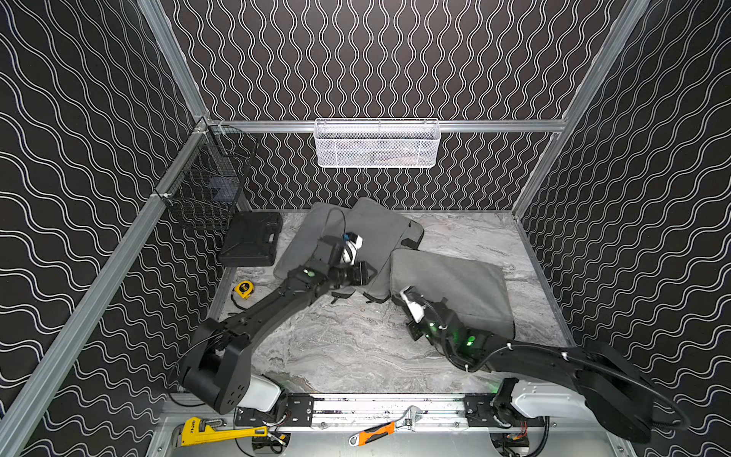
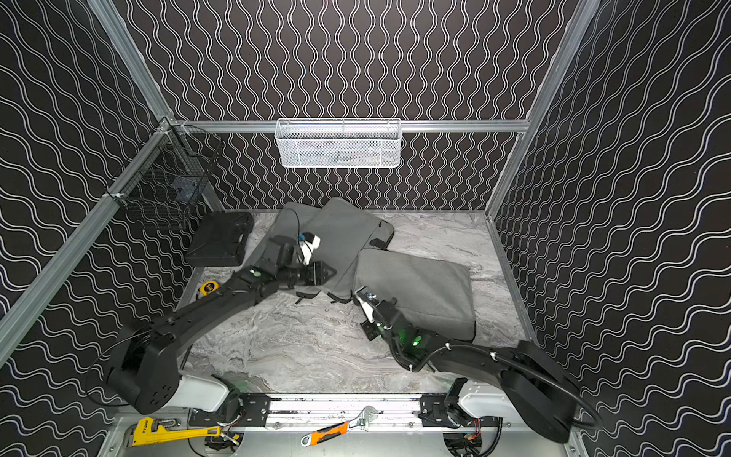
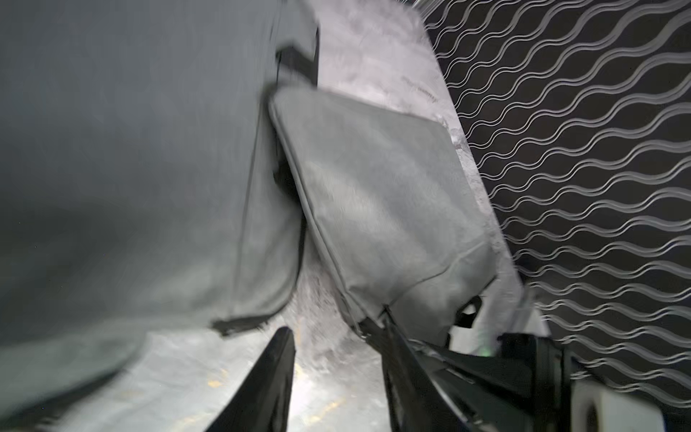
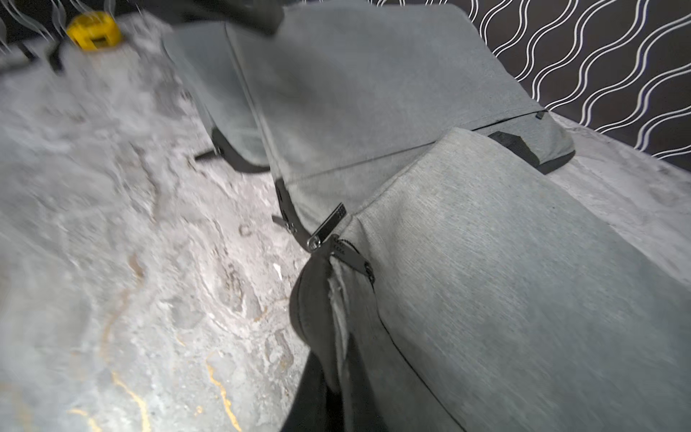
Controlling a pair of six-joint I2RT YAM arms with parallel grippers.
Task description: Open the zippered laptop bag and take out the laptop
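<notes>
A grey fabric laptop bag [image 1: 457,285] lies flat at the right of the worktop. Its near-left edge shows a dark strip and a zipper puller [image 4: 327,226] in the right wrist view. At that edge my right gripper is shut, a fold of the bag's side fabric running between its fingers. No laptop shows; the bag's inside is hidden. Over the grey bags to the left hovers my left gripper, its fingers apart with nothing between them, clear of the right-hand bag.
Two more grey bags [image 1: 373,228] overlap at the back centre-left. Left of them are a black case [image 1: 251,237] and a yellow tape measure [image 1: 243,289]. A white mesh basket [image 1: 377,144] hangs on the back wall. Bare worktop [image 1: 342,350] lies in front.
</notes>
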